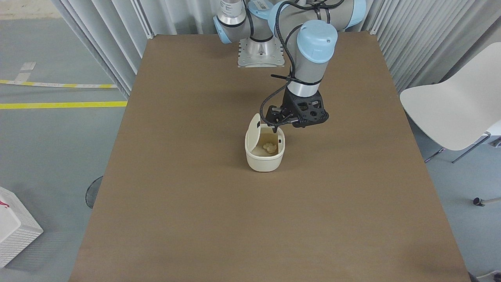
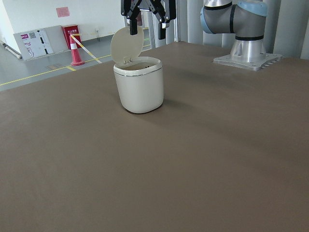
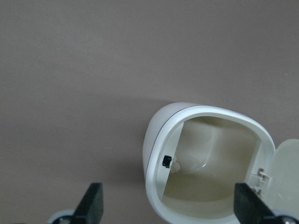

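Observation:
A small white bin [image 1: 264, 162] stands on the brown table, its hinged lid [image 2: 126, 44] raised, as the left view also shows for the bin body [image 2: 138, 90]. A small crumpled pale piece [image 1: 269, 147] lies inside; in the wrist view it is partly hidden by the bin's inner edge [image 3: 175, 165]. My black gripper [image 2: 147, 30] hangs just above the bin, open, with nothing between its fingers. In the wrist view the two fingertips frame the bin's near rim and the floor of the table beside it.
The brown table [image 1: 267, 221] is otherwise clear. The arm's base plate [image 2: 246, 63] stands toward the back. A white chair [image 1: 448, 103] is beside the table's right edge.

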